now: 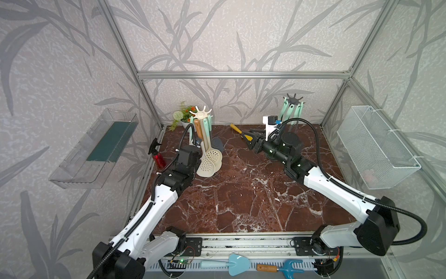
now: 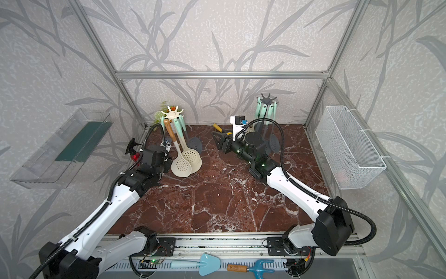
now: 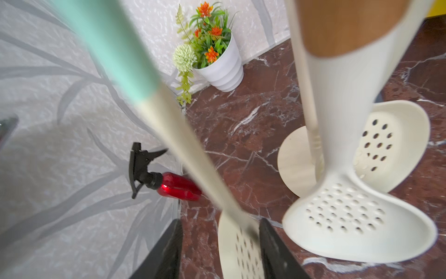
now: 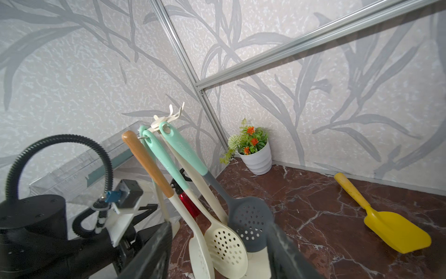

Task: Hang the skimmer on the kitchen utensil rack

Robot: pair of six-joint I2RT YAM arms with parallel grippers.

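The cream utensil rack (image 1: 200, 111) with its curved hooks stands at the back left, several utensils hanging from it. Among them is a white skimmer (image 2: 181, 167) with a wooden handle (image 4: 147, 160), its top at a hook. A cream skimmer (image 4: 226, 250) with a mint handle hangs beside it. My left gripper is open at the rack's left side; a mint-and-cream utensil shaft (image 3: 195, 153) runs down to its right finger, and whether they touch is unclear. My right gripper stands open over the middle back, no object held.
A dark slotted turner (image 4: 253, 220) hangs on the same rack. Behind it is a potted plant (image 4: 257, 160); a red spray bottle (image 1: 159, 161) stands left. A yellow shovel (image 4: 395, 227) lies near the right gripper. A second, dark rack (image 2: 266, 99) is at back right. The front tabletop is clear.
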